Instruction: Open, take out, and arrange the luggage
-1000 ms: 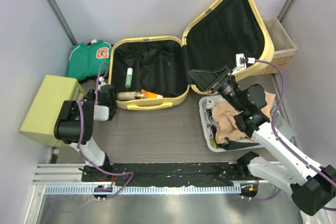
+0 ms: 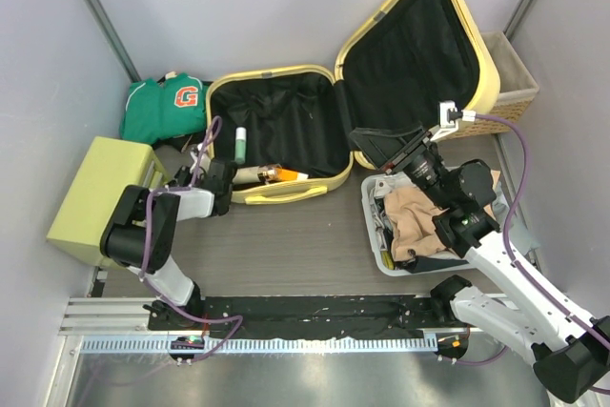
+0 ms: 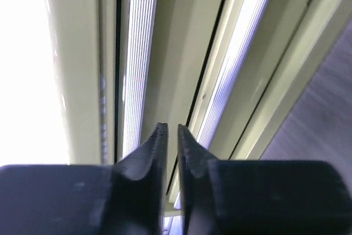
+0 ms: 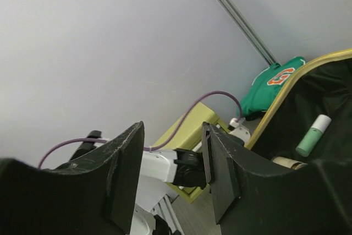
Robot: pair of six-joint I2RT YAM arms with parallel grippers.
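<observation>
A yellow-rimmed suitcase [image 2: 279,131] lies open at the back, its lid [image 2: 419,54] raised to the right. Inside are a green-and-white bottle [image 2: 240,145], a beige cylinder [image 2: 250,175] and an orange item [image 2: 291,175]. My left gripper is at the front of the yellow-green cabinet [image 2: 91,197]; its fingers are nearly together, and nothing distinct shows between them. The wrist blocks part of this from above. My right gripper stands open and empty beside the suitcase's front right corner.
A green garment [image 2: 164,110] with an orange letter lies behind the cabinet. At right, a white bin [image 2: 368,221] holds beige cloth and other items, partly under my right arm. A woven basket [image 2: 513,78] stands at the back right. The centre floor is clear.
The cabinet, left gripper and suitcase have shifted right together. The suitcase contents have moved with it, and the lid has tipped slightly. My right arm has moved a little to the right.
</observation>
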